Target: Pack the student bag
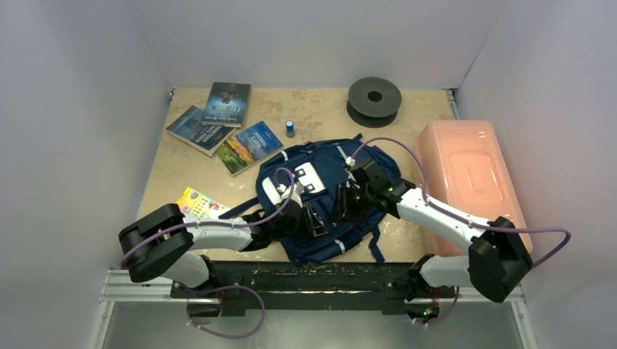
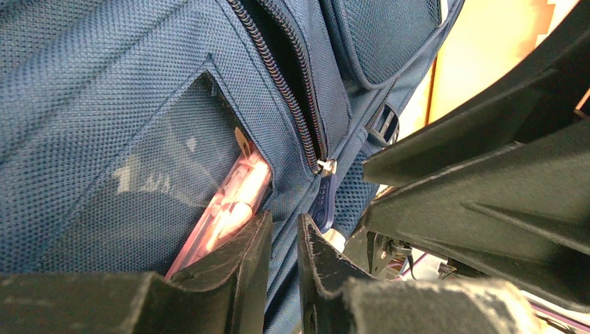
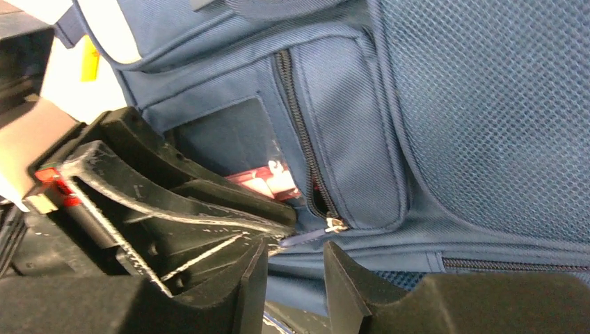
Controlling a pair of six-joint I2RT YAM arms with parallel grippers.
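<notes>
The navy student bag lies flat in mid-table. My left gripper is at its front pocket, shut with a fold of blue bag fabric between its fingers. Just beside those tips, a short zipper with parted teeth ends at a dark blue zipper pull. My right gripper stands open over this pull, one finger to either side, tips close to the left gripper's. Behind the pocket's clear window shows a pinkish item, partly hidden by the left fingers.
Three books and a small blue-capped bottle lie beyond the bag, with a yellow printed sheet at left. A black spool stands at the back. The orange bin fills the right side.
</notes>
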